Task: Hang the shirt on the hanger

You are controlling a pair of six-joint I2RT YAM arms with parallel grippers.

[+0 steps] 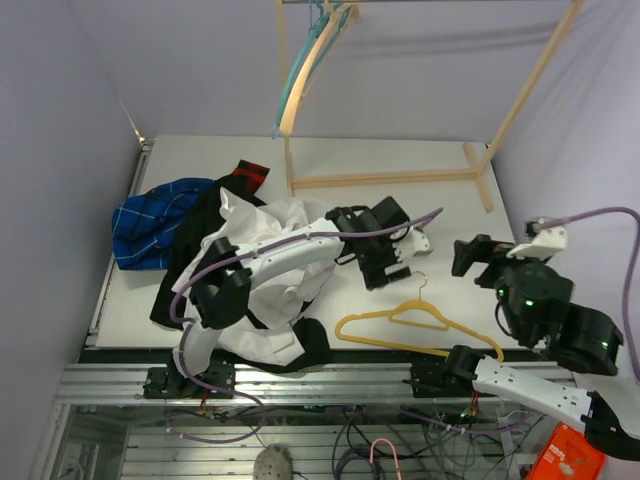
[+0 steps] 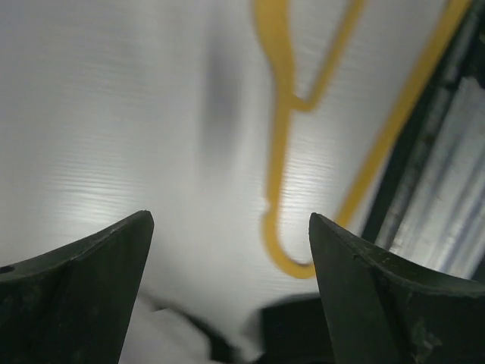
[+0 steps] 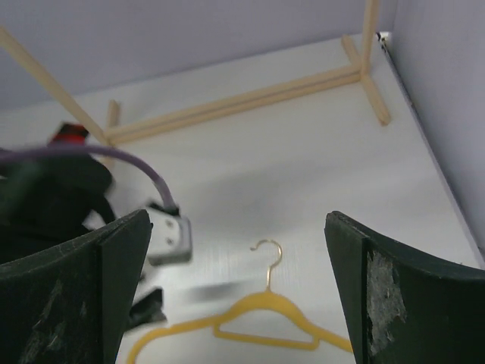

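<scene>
A yellow hanger (image 1: 410, 305) lies flat near the front edge of the table, its metal hook pointing toward the back. My left gripper (image 1: 386, 274) is above the table just behind the hanger's left side, its fingers apart and empty. In the left wrist view, the hanger's arm (image 2: 279, 144) appears beyond the open fingers. Off to the right, my right gripper (image 1: 478, 258) is raised and open, clear of the hanger. The right wrist view shows the hanger (image 3: 265, 300) below and between its fingers. A white shirt (image 1: 270, 301) lies crumpled at left, partly hidden under my left arm.
Black cloth (image 1: 185, 255) and a blue plaid garment (image 1: 165, 222) lie at the far left. A wooden rack (image 1: 390, 179) stands at the back, with hangers (image 1: 304, 75) on its upper rail. Bare table lies between the rack's base and the yellow hanger.
</scene>
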